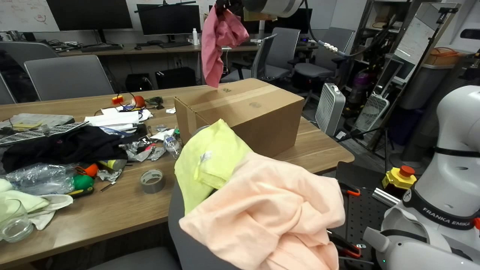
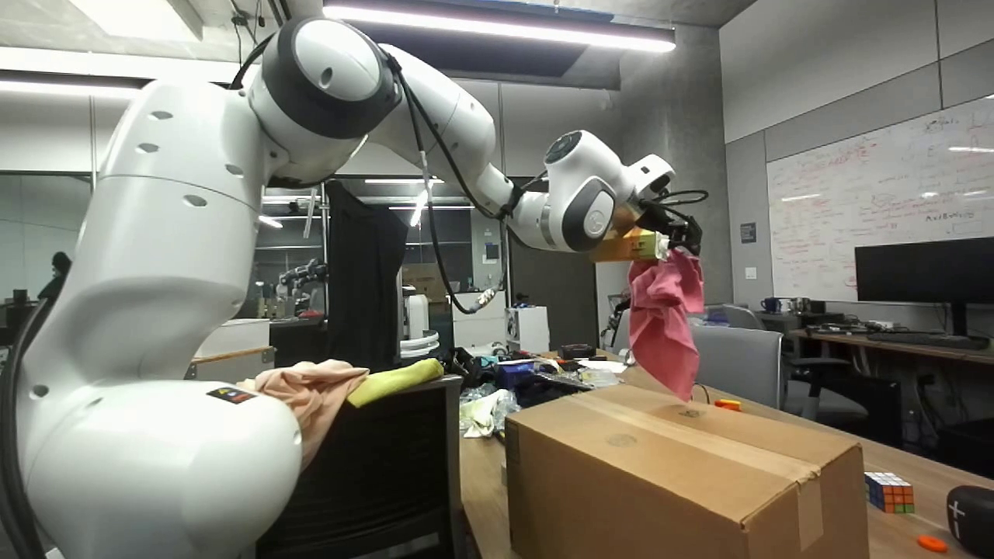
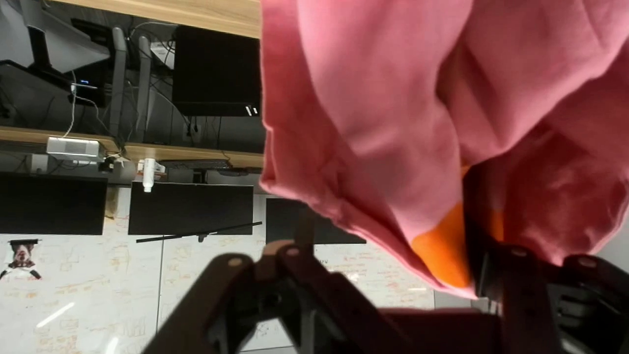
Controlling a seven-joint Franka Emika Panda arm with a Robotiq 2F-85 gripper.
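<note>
A pink cloth [image 1: 219, 42] dangles from my gripper [image 1: 223, 6] above the cardboard box [image 1: 240, 105]. In exterior view 2 the cloth [image 2: 663, 321] droops below the gripper [image 2: 685, 234], its lowest corner close to the box top [image 2: 671, 428]. The wrist view has my gripper with its fingers apart. Cloth [image 3: 377, 112] fills the upper right there and clings around the right finger, and a separate orange object shows through the folds. The left finger stands clear of the fabric. How the cloth hangs on the right finger is partly hidden.
A chair back carries a yellow cloth [image 1: 211, 155] and a peach cloth [image 1: 270, 207]. Clutter, a tape roll [image 1: 152, 180] and a glass [image 1: 14, 220] occupy the table's left side. The box top is bare.
</note>
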